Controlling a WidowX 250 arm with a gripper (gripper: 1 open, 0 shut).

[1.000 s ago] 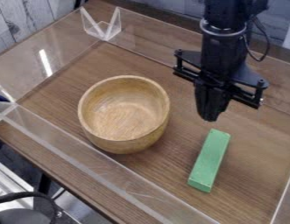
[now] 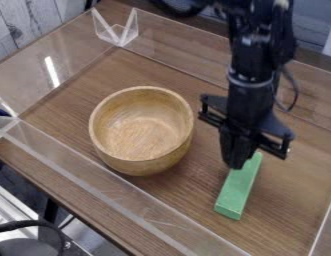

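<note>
A green block [image 2: 237,192] lies lengthwise on the brown wooden tray floor at the lower right. My black gripper [image 2: 237,158] hangs just above its far end, its tip partly over that end; it looks shut, with nothing visible between its fingers. A round tan wooden bowl [image 2: 138,128] sits to the left of the gripper.
A clear plastic piece [image 2: 117,28] is at the back left. The tray's clear walls run along the left and front. The floor at the upper left and to the right of the block is free.
My arm and gripper have moved down and toward the front, closer to the far end of the green block. The block and bowl have not moved.
</note>
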